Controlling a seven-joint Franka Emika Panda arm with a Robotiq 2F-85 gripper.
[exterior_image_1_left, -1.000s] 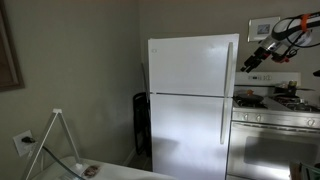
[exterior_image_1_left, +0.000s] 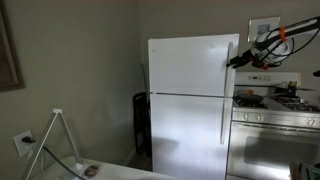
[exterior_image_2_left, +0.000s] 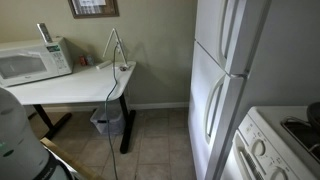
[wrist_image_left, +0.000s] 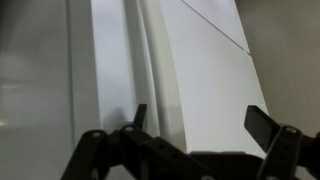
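Observation:
A white refrigerator (exterior_image_1_left: 185, 125) with an upper and a lower door stands against the back wall. Its upper door handle (exterior_image_1_left: 229, 72) runs along the right edge, and the lower handle (exterior_image_2_left: 212, 106) shows in the second exterior view. My gripper (exterior_image_1_left: 234, 63) reaches in from the right, close to the upper handle. In the wrist view the gripper is open, its dark fingers far apart. A long, pale handle (wrist_image_left: 165, 75) lies between them in the picture, nearer the left finger; whether they touch cannot be told. Both doors look shut.
A stove (exterior_image_1_left: 275, 145) with pans on top stands right of the refrigerator, under the arm. A white table (exterior_image_2_left: 65, 88) bears a microwave (exterior_image_2_left: 35, 62). The tiled floor (exterior_image_2_left: 160, 135) in front is mostly clear.
My gripper has moved left and slightly down, from above the stove to beside the upper handle. The refrigerator doors have not moved.

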